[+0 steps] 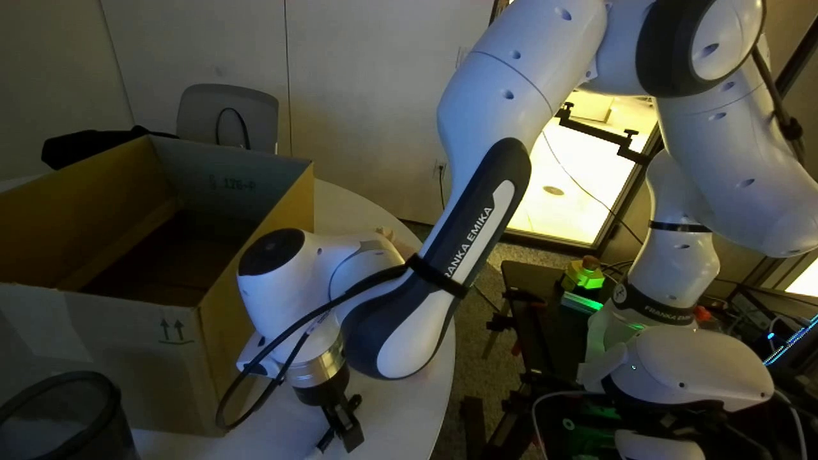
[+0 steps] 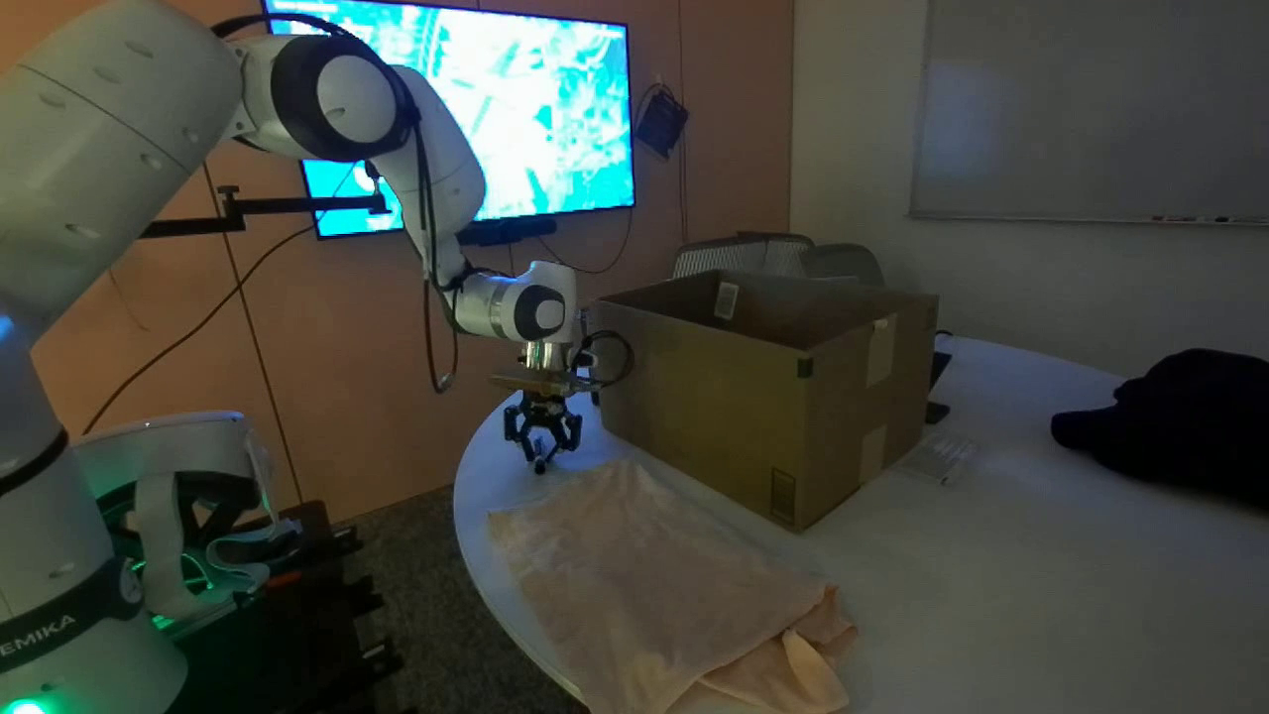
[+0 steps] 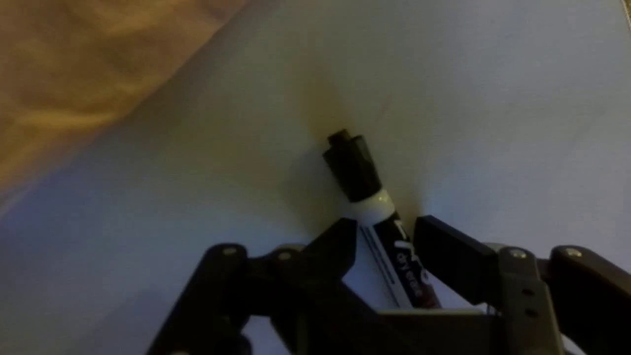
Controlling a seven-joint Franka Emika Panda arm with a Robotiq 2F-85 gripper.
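Note:
A dry-erase marker with a black cap lies on the white table in the wrist view. My gripper is partly open around its barrel, one finger on each side, with a slim gap between the fingers. Whether either finger touches the marker I cannot tell. In exterior view 1 the gripper points down close to the tabletop, and the marker's dark end shows beside it. From the other side, the gripper is low over the table, near a corner of the peach cloth.
A large open cardboard box stands right beside the arm. In exterior view 1 a dark mesh container sits in the lower left corner. The table edge is close to the gripper. A black garment lies far off; bare table surrounds it.

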